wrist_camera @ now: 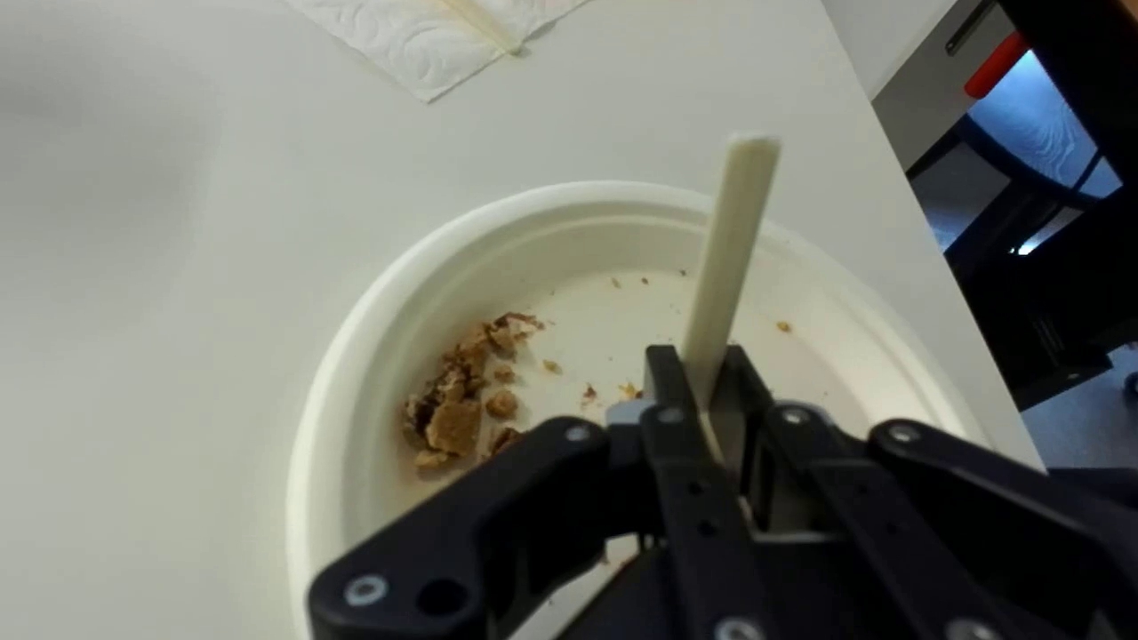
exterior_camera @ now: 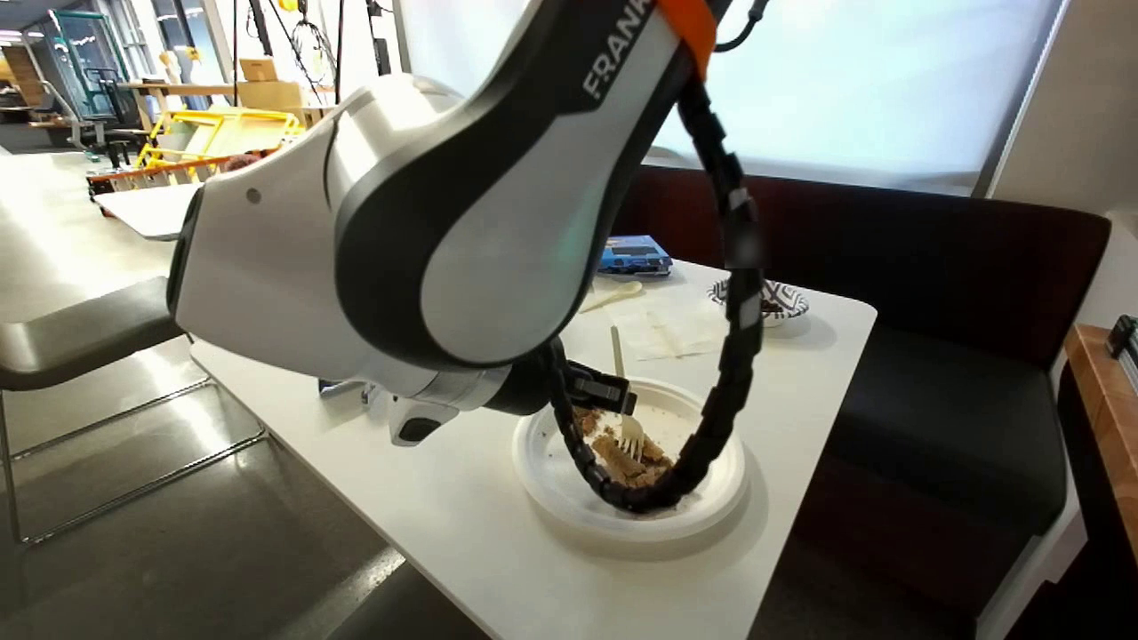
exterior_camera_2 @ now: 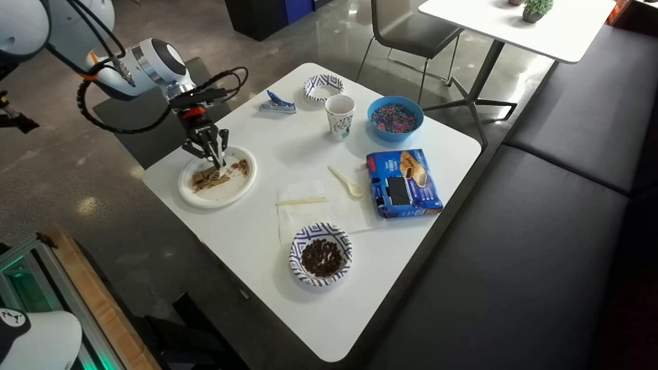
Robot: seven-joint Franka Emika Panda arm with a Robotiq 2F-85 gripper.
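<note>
My gripper is shut on the handle of a pale fork point(wrist_camera: 731, 251), which sticks up past the fingertips in the wrist view. In exterior view 1 the fork's tines point(exterior_camera: 631, 437) point down at a piece of brown pastry point(exterior_camera: 619, 460) and appear to touch it. A white round plate point(exterior_camera: 709, 512) lies under the gripper. Crumbled brown pieces point(wrist_camera: 453, 411) lie along one side of it, with small crumbs scattered over the rest. The tines are hidden behind my fingers in the wrist view.
Across the table stand a patterned bowl of dark bits point(exterior_camera_2: 322, 258), a blue box point(exterior_camera_2: 404, 184), a paper cup point(exterior_camera_2: 340, 116), a blue bowl point(exterior_camera_2: 395, 119), an empty bowl point(exterior_camera_2: 324, 88) and an opened blue and silver snack wrapper point(exterior_camera_2: 277, 104). A spoon point(exterior_camera_2: 347, 182) lies near napkins. The plate is near the table edge.
</note>
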